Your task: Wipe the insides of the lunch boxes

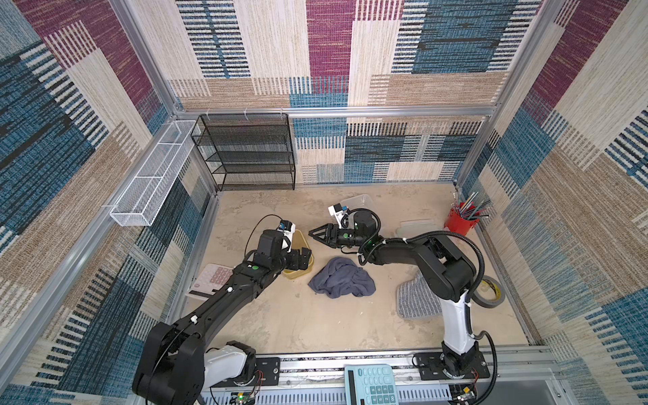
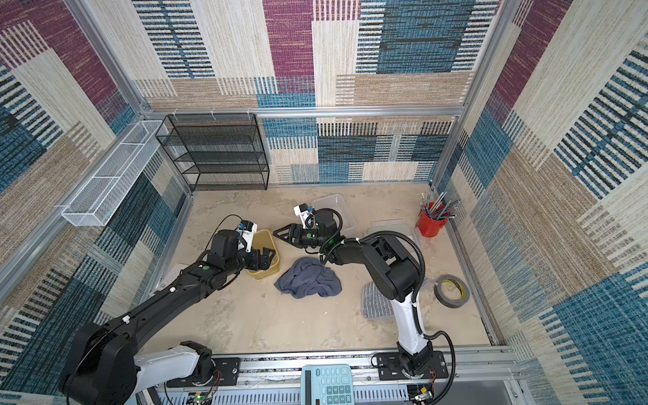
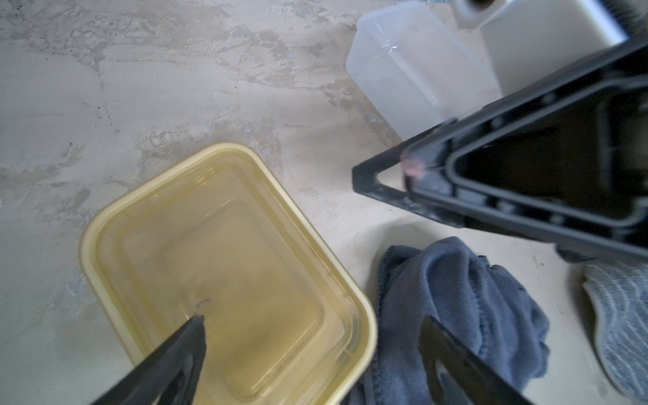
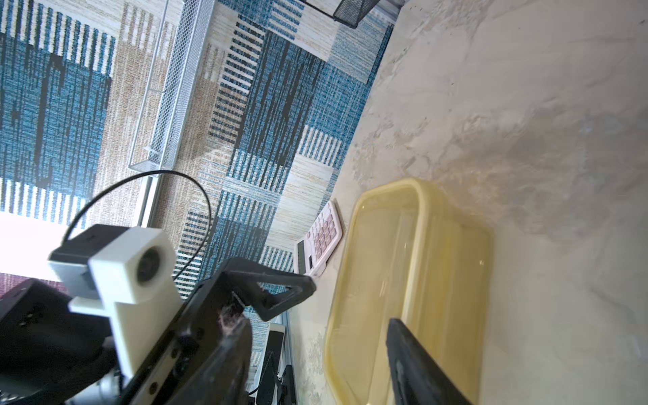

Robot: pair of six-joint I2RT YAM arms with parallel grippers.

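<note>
The yellow lunch box [image 3: 236, 283] sits on the table, its inside empty. Above it my left gripper is open, fingers either side of the near right rim in the wrist view. Just right of the box hangs my right gripper [image 1: 314, 233]; whether it holds anything is hard to tell. A dark blue cloth [image 1: 341, 276] lies crumpled in front of it. A clear box [image 3: 418, 74] stands behind the right arm, partly hidden.
A grey striped cloth [image 1: 415, 300], tape roll [image 1: 498, 300] and red pen cup [image 1: 460, 219] are at the right, a pink calculator [image 4: 317, 239] at the left. Black shelves [image 1: 243, 152] stand at the back.
</note>
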